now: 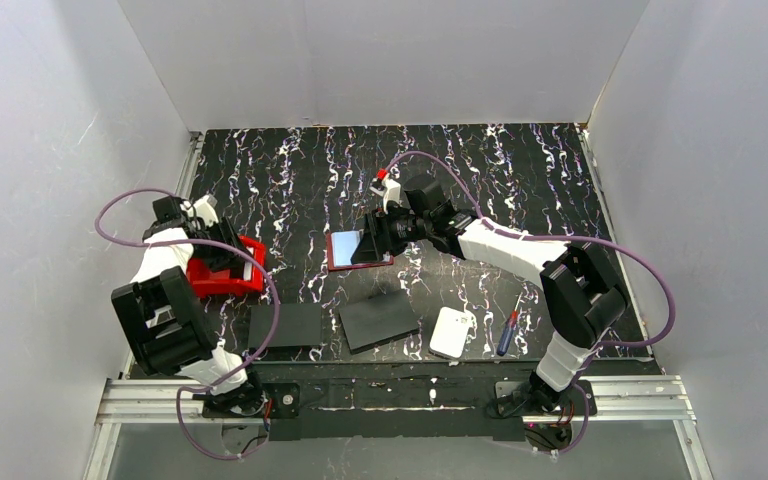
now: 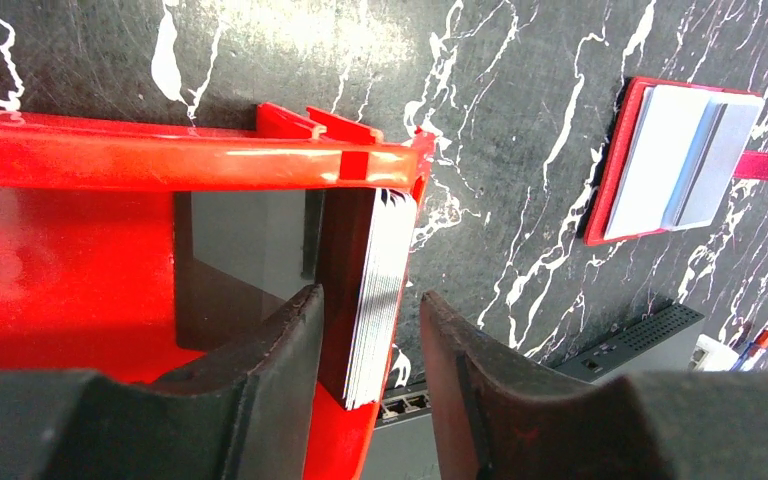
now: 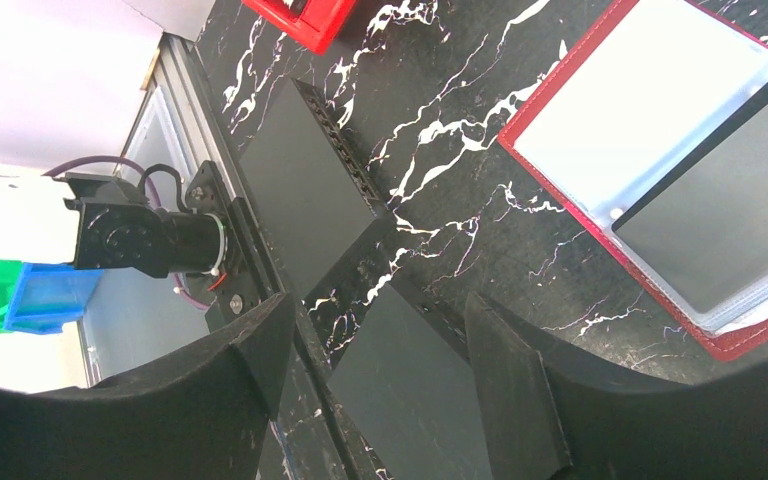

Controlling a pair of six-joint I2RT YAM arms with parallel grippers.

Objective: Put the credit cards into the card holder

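Observation:
In the left wrist view, a red box (image 2: pixel 80 270) holds a stack of cards (image 2: pixel 375 300) on edge along its right wall, with a dark card (image 2: pixel 230 250) beside it. My left gripper is over that stack, fingers apart, with no card clearly between the tips. The red card holder (image 1: pixel 345 250) lies open at the table's middle; in the right wrist view its clear sleeves (image 3: pixel 640 90) show, a grey card (image 3: pixel 720 200) in the right one. My right gripper hangs beside and above the holder, open.
Two dark plates (image 1: pixel 285 325) (image 1: pixel 378 320) lie along the front edge. A white item (image 1: pixel 450 332) and a screwdriver (image 1: pixel 508 330) are at front right. The back of the marble table is clear.

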